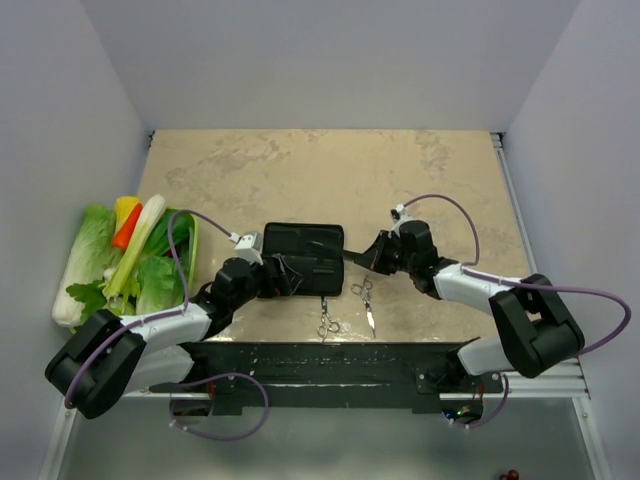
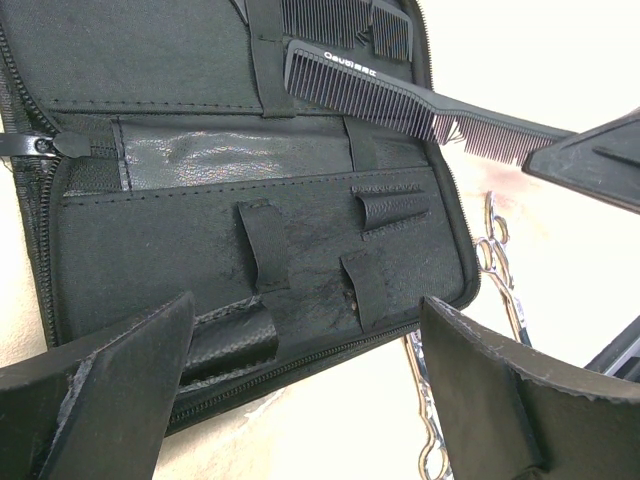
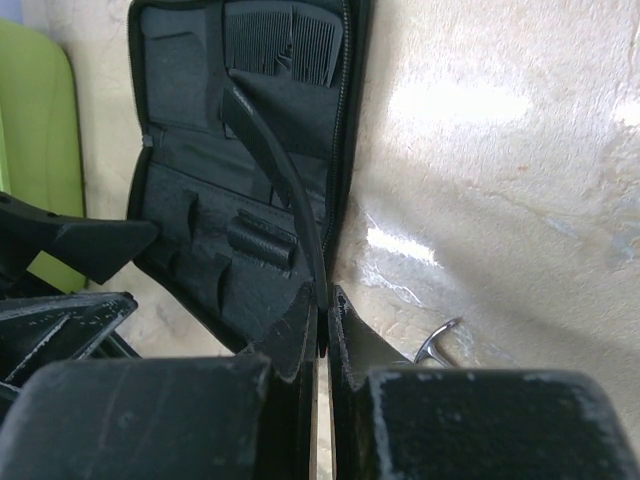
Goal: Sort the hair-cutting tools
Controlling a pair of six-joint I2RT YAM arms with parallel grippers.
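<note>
The black zip case [image 1: 303, 230] lies unfolded on the table. In the right wrist view, my right gripper is shut on one end of a thin black comb [image 3: 285, 170]. From there the comb slants over the case's right edge, its free end above the upper panel. A second dark comb [image 2: 335, 22] shows under a strap in that panel. My left gripper is open with nothing between its fingers, over the lower panel with its empty loops. Silver scissors [image 1: 325, 322] lie before the case, and another pair [image 1: 366, 302] is farther right.
A green bin [image 1: 193, 262] heaped with vegetables stands at the left, close to my left arm. Bare tabletop [image 1: 330, 175] stretches behind the case and to the far right.
</note>
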